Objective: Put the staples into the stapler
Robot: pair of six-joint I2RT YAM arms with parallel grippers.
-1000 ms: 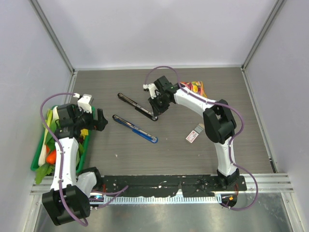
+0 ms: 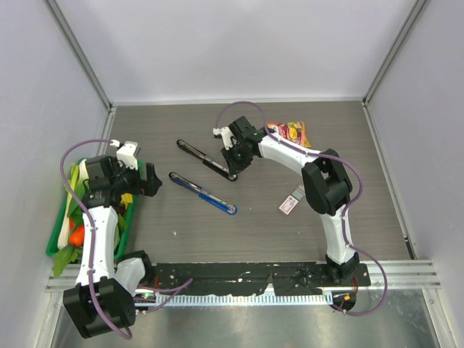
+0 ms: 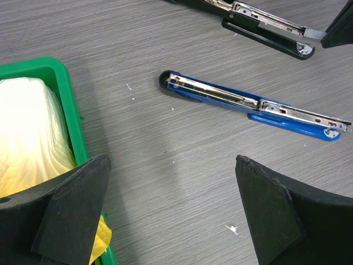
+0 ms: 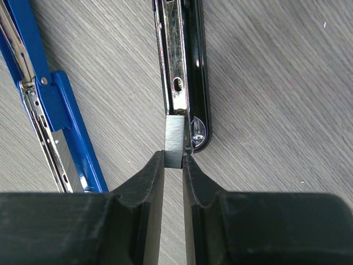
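My right gripper is shut on a staple strip (image 4: 174, 138), held at the end of the open black stapler (image 4: 197, 72), over the tip of its metal magazine. The black stapler (image 2: 199, 154) lies mid-table, and the blue stapler (image 2: 203, 193) lies open below it, also seen in the left wrist view (image 3: 287, 118). A box of staples (image 2: 288, 204) lies right of centre. My left gripper stands open over the edge of the green tray at the left, nothing between its fingers.
The green tray (image 3: 71, 127) of vegetables sits at the far left under the left arm. A bright snack packet (image 2: 293, 132) lies at the back right, behind the right arm. The front middle and right of the table are mostly bare.
My right gripper has shifted slightly left and down toward the black stapler's end. The left arm is still.
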